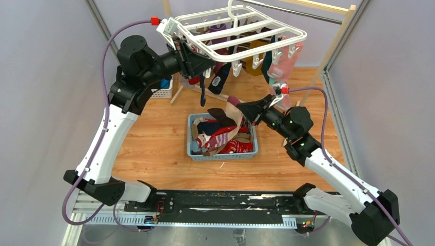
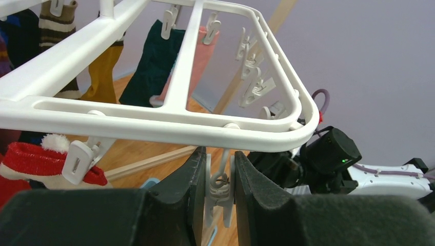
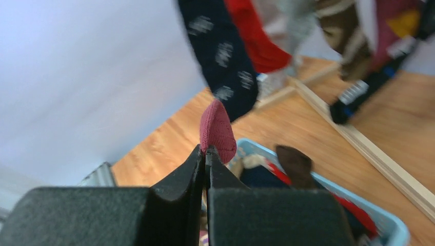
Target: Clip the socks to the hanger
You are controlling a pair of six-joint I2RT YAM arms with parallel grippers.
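The white hanger (image 1: 246,43) hangs at the top, with clips around its frame and several socks on it. My left gripper is shut on a white clip (image 2: 219,192) below the hanger's rim; no sock shows in that clip. A beige sock with a maroon tip (image 1: 236,115) rises from the basket, pinched by my right gripper (image 1: 241,107), which is shut on it. In the right wrist view, the sock's maroon end (image 3: 217,130) sticks up past the fingertips. Just left of the held clip, a red sock with a white pompom dangles from a clip (image 2: 77,161).
A light blue basket (image 1: 223,157) of loose socks stands on the wooden table below the hanger. Behind it runs a wooden stand bar (image 3: 364,143). A white basket (image 1: 163,94) is at the back left. The front of the table is clear.
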